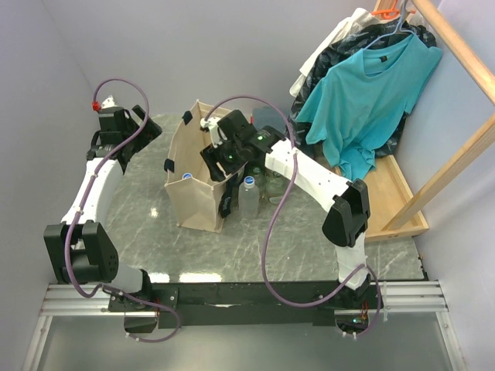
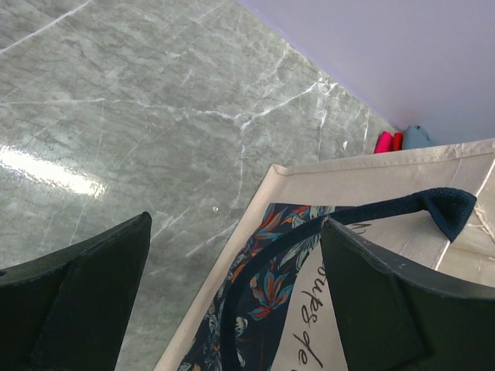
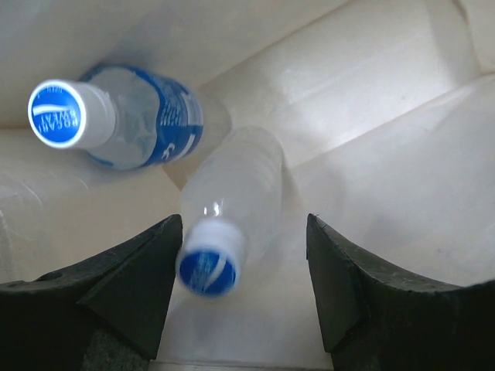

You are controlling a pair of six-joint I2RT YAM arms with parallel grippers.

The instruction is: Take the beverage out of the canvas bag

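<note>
The cream canvas bag [image 1: 193,209] stands mid-table, open at the top. My right gripper [image 1: 216,164] is over its opening, open [image 3: 242,241]. In the right wrist view a clear bottle with a blue-and-white cap [image 3: 209,267] sits between its fingers, with a gap around it; a second bottle with a blue label [image 3: 166,127] stands behind it to the upper left. My left gripper [image 1: 143,124] is outside the bag to the left, its fingers apart [image 2: 237,270], above the table and the bag's edge, nothing visibly held.
A clear bottle [image 1: 249,199] and other containers stand right of the bag. A wooden rack [image 1: 402,205] with hanging shirts [image 1: 363,100] fills the right side. The grey table [image 1: 294,247] is free at the front.
</note>
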